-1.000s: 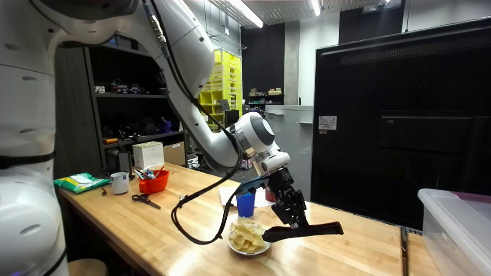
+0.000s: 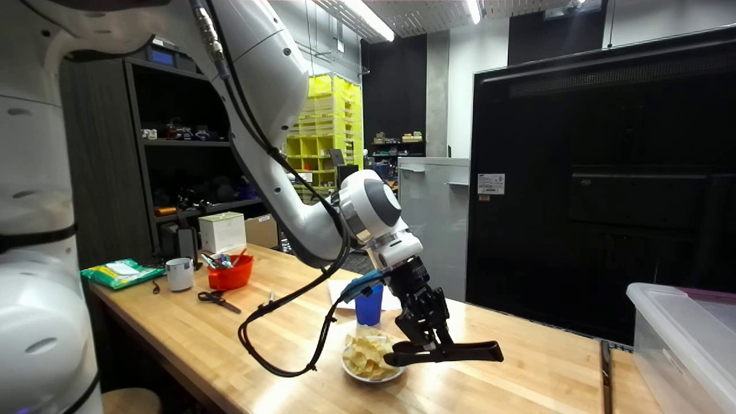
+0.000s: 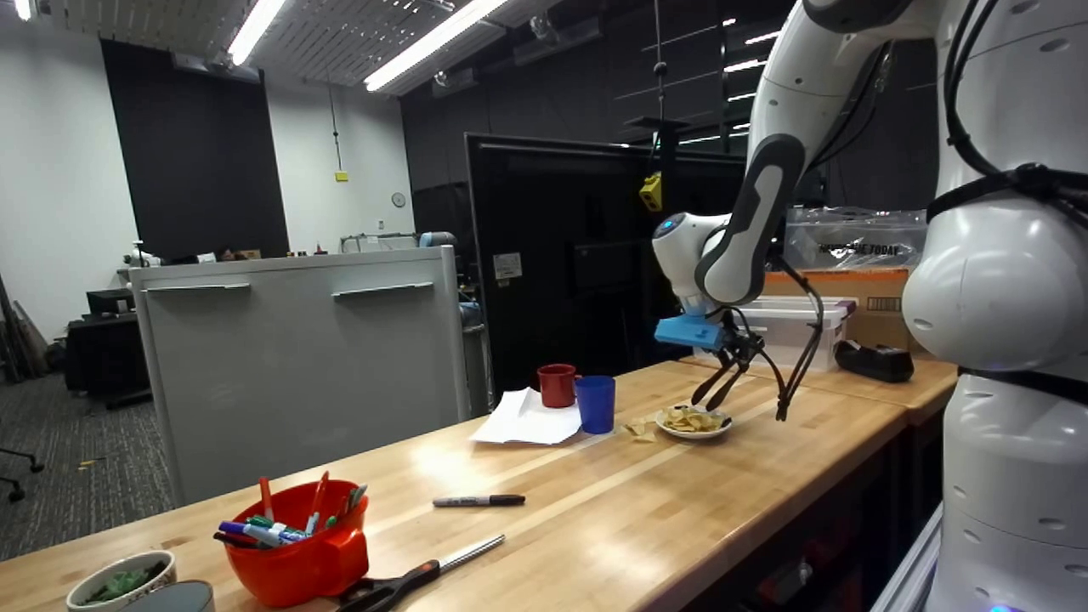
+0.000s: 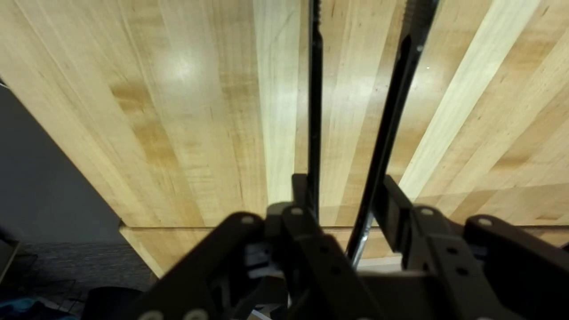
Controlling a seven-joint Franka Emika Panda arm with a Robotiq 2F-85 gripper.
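Note:
My gripper is shut on a pair of black tongs (image 4: 392, 125), whose two long arms run between the fingers and stand apart. In exterior view 1 the tongs (image 2: 469, 352) hang above the table, one end in front of the right rim of a white plate of chips (image 2: 367, 360). From the other side, the tongs (image 3: 726, 379) show just over the plate of chips (image 3: 694, 420); whether they touch any chip I cannot tell. Only bare wood lies under the tongs in the wrist view, and their far ends run out of it.
A blue cup (image 3: 596, 404), a red mug (image 3: 557, 386) and white paper (image 3: 525, 420) stand behind the plate. Loose chips (image 3: 642, 432) lie beside it. Farther off are a marker (image 3: 479, 501), scissors (image 3: 418, 577) and a red pen holder (image 3: 303, 551). A clear bin (image 2: 683, 338) stands at right.
The arm has shifted left in exterior view 1, carrying the tongs toward the plate and slightly lower. The tong arms no longer look like one dark shape there, as they did before; their two tips now show apart at the plate end.

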